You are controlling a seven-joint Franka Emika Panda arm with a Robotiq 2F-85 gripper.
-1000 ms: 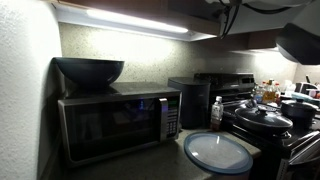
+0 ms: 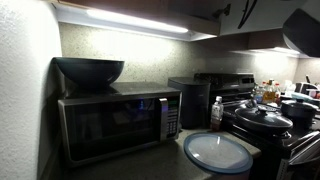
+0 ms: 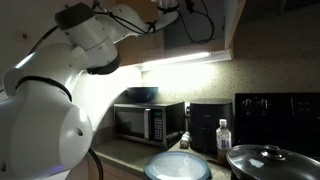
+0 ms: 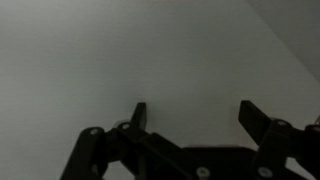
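My gripper stands open in the wrist view, its two dark fingers well apart and nothing between them. Beyond them spreads a plain pale grey surface with a slanting edge at the upper right; what it belongs to I cannot tell. In exterior view 2 the white arm rises on the left and reaches up in front of the upper cabinet. The gripper's tips cannot be made out in either exterior view.
On the counter are a microwave with a black bowl on top, a round blue-rimmed lid, a bottle and a black appliance. A covered pan sits on the stove. Cabinets hang overhead.
At the top right of exterior view 1, the arm parts and cables have shifted upward, partly leaving the frame. The counter items have stayed put.
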